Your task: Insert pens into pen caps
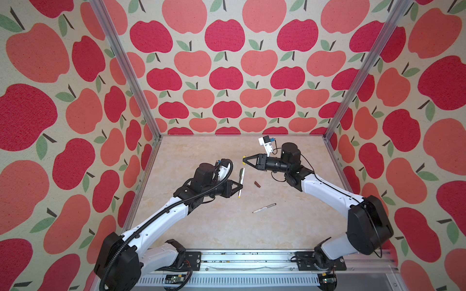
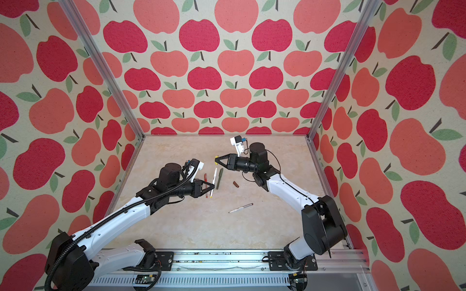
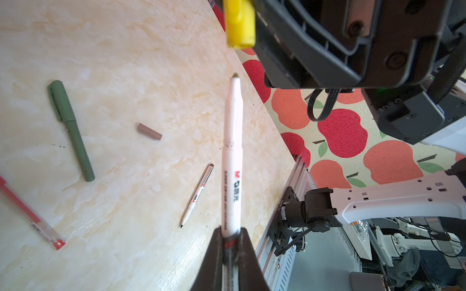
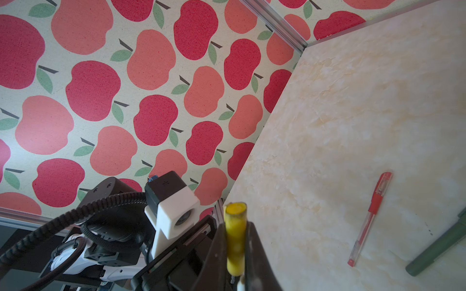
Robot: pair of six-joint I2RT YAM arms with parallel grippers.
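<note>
A white marker pen (image 3: 232,179) stands nearly upright, tip up, with my left gripper shut on its lower part in the left wrist view. Pinched in my right gripper is a yellow pen cap (image 4: 236,252). In the left wrist view that yellow cap (image 3: 240,24) hangs just above the pen's tip, slightly to its right, with a visible gap between them. From the top left view, the right gripper (image 1: 244,161) sits above the left gripper (image 1: 240,186), both off the table. The right fingers hide part of the cap.
On the table lie a loose brown cap (image 3: 149,131), a second white pen with a brown end (image 3: 197,195), a green pen (image 3: 71,131) and a red pen (image 3: 31,213). The right side of the table near the arm is mostly clear.
</note>
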